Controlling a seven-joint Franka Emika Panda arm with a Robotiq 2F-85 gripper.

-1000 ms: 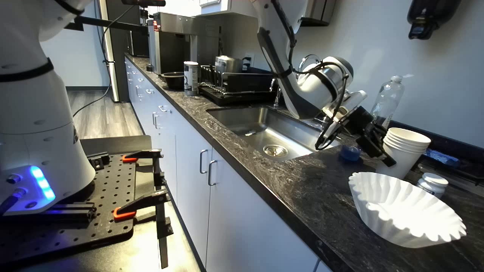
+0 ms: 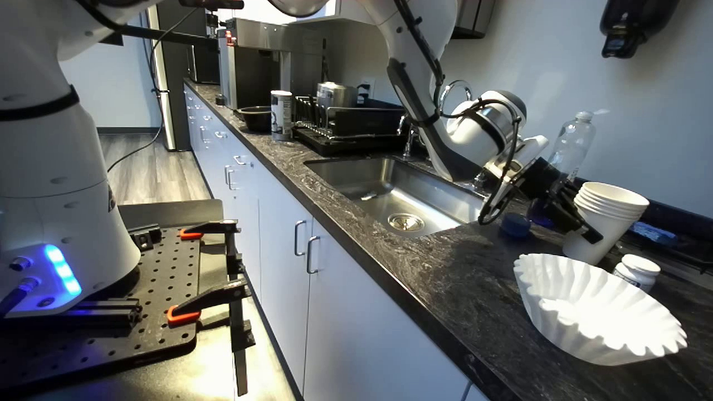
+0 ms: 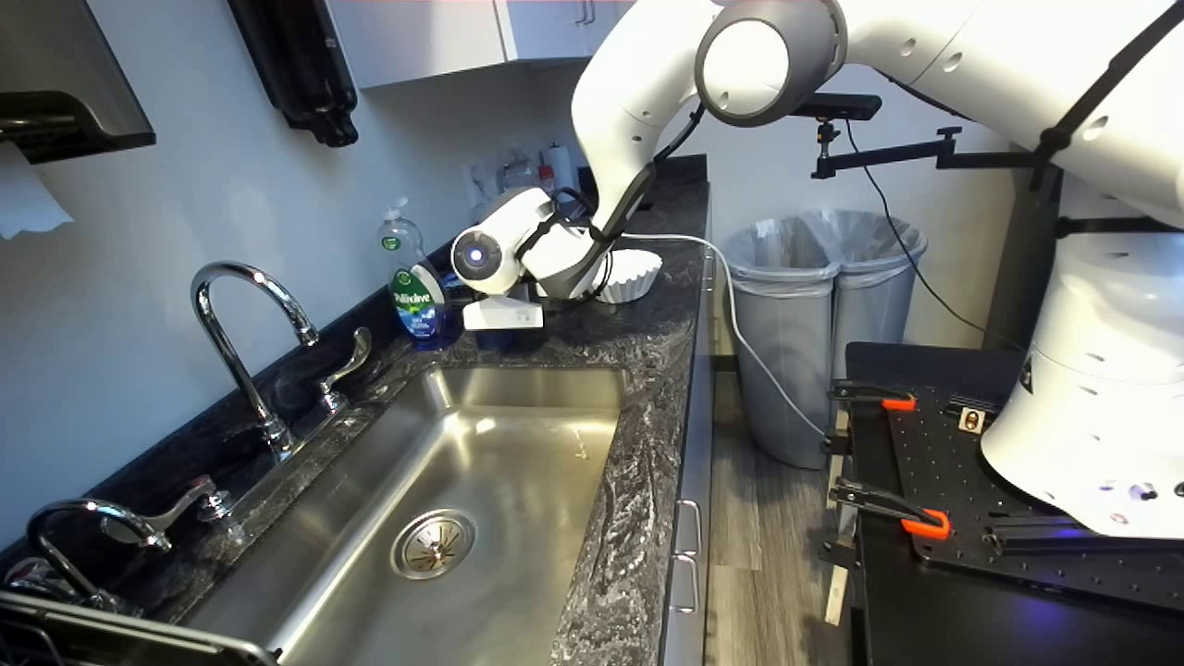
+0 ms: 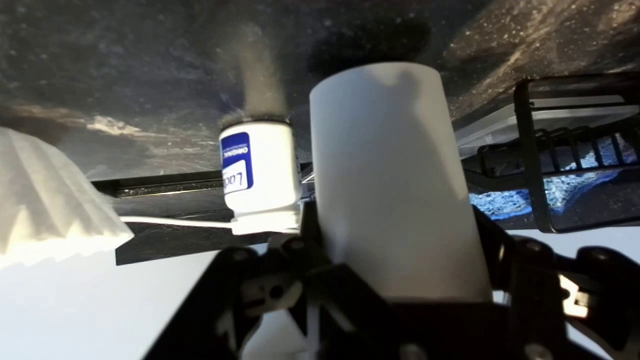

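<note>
A stack of white paper cups [image 2: 609, 217] leans slightly over the counter in exterior view 1, rims up. My gripper [image 2: 582, 219] is shut on it from the side. In the wrist view, where things appear upside down, the outer cup [image 4: 393, 180] fills the space between the two black fingers. Whether the cup's base touches the counter cannot be told. Exterior view 2 hides both the cups and the fingers behind the arm's wrist.
A fluted white paper filter [image 2: 595, 307] and a small white jar [image 2: 638, 272] stand close by. A soap bottle [image 3: 413, 283] is near the wall. Left of the arm lies the sink [image 2: 401, 200]. A black wire basket [image 4: 531, 156] sits beside the cups.
In exterior view 1 my gripper and the cup stack have shifted together to the right, the cups' rims slightly higher in view. The filter and jar have stayed put.
</note>
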